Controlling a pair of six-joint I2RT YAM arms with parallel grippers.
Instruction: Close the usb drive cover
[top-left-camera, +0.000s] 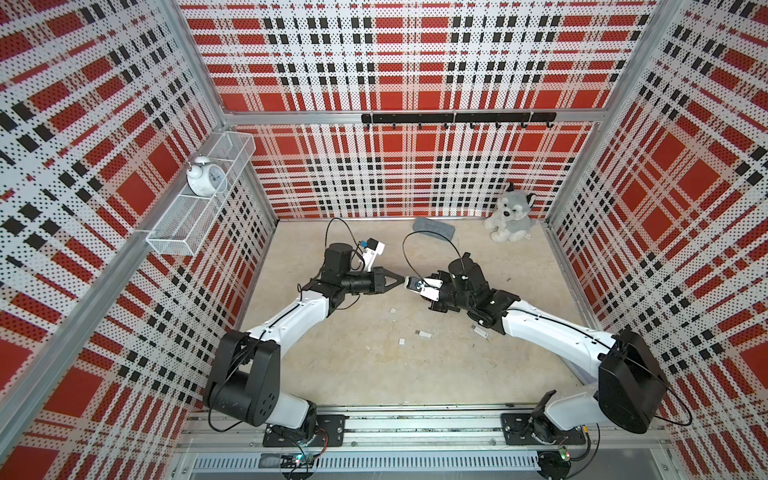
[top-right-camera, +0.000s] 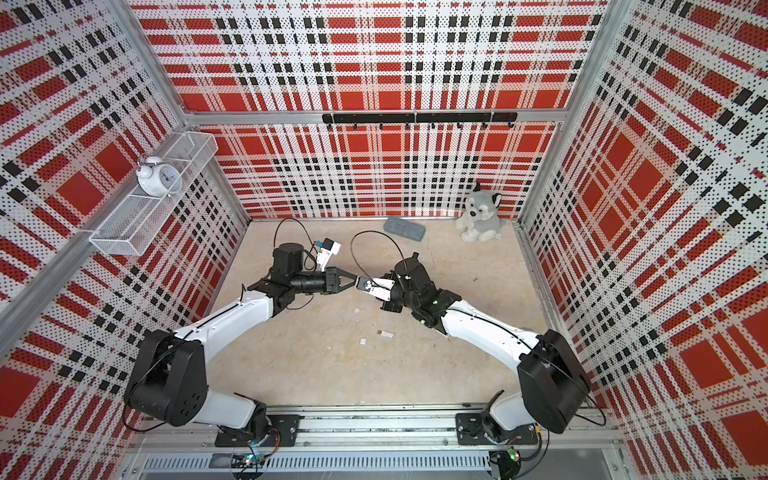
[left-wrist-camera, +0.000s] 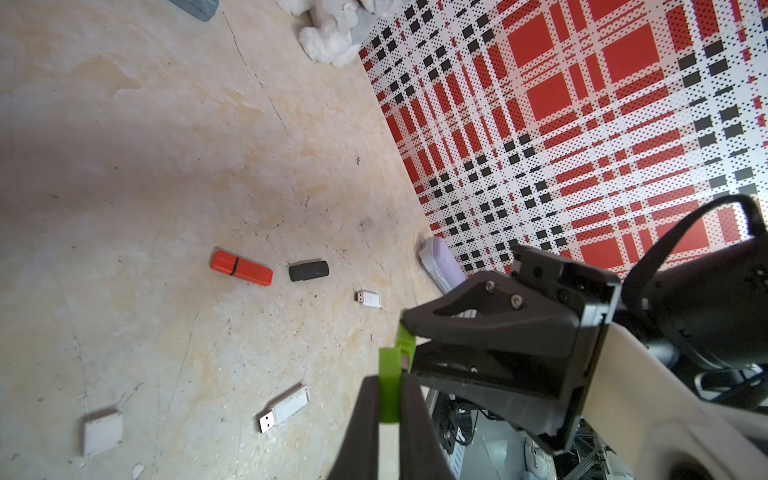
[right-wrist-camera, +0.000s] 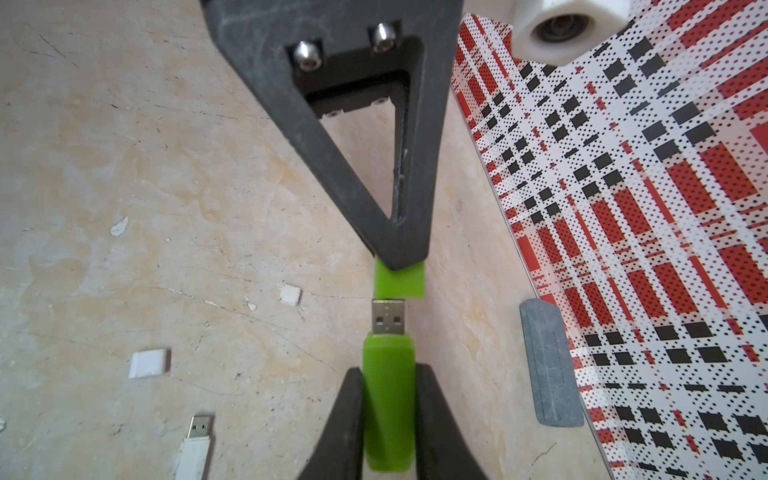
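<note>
In the right wrist view, my right gripper is shut on the green USB drive (right-wrist-camera: 389, 384), its metal plug (right-wrist-camera: 388, 317) bare and pointing at the green cover (right-wrist-camera: 404, 281). The cover sits at the tip of my left gripper's dark finger, its edge right at the plug's end and slightly right of the plug's centre. Whether they touch, I cannot tell. My left gripper is shut on that cover (left-wrist-camera: 389, 376) in the left wrist view. Both grippers face each other above the table; the cover's opening is hidden.
Below lie a red stick (left-wrist-camera: 241, 268), a black stick (left-wrist-camera: 309, 270), white USB drives (left-wrist-camera: 285, 408) and white caps (left-wrist-camera: 102, 433). A grey block (top-left-camera: 434, 228) and a plush dog (top-left-camera: 510, 214) stand at the back. The front tabletop is mostly free.
</note>
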